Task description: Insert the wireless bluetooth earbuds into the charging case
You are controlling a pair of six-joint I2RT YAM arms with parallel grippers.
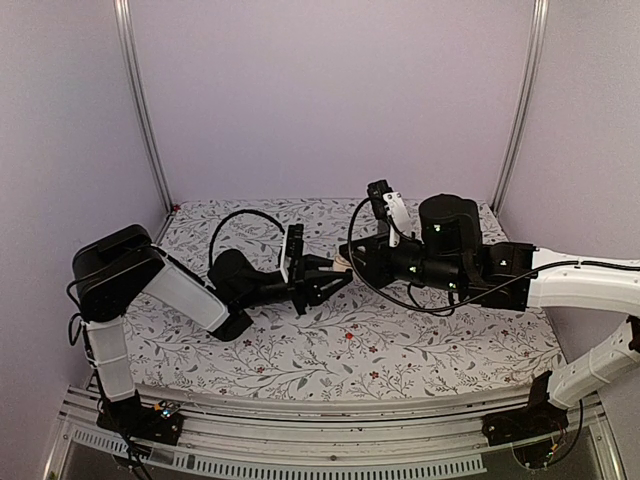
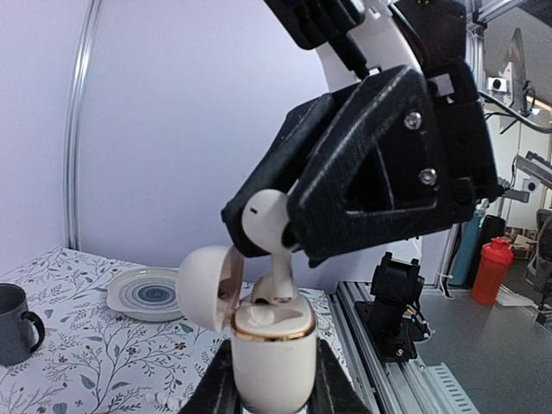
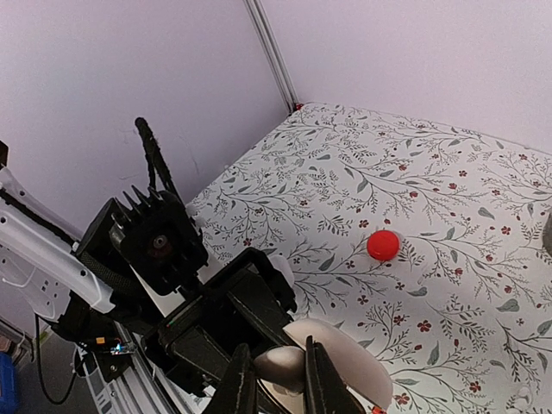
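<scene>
In the left wrist view my left gripper is shut on the white charging case [image 2: 274, 362], whose lid [image 2: 203, 285] stands open. Above it my right gripper is shut on a white earbud [image 2: 263, 220], its stem pointing down into the case's mouth; how deep it sits I cannot tell. In the right wrist view the right gripper holds the earbud over the case, largely hiding it. In the top view both grippers meet near the centre.
The left wrist view shows a dark mug [image 2: 13, 323] and a white plate [image 2: 142, 293] on the patterned table. A red round object [image 3: 382, 245] lies on the table in the right wrist view. The table's front is clear in the top view.
</scene>
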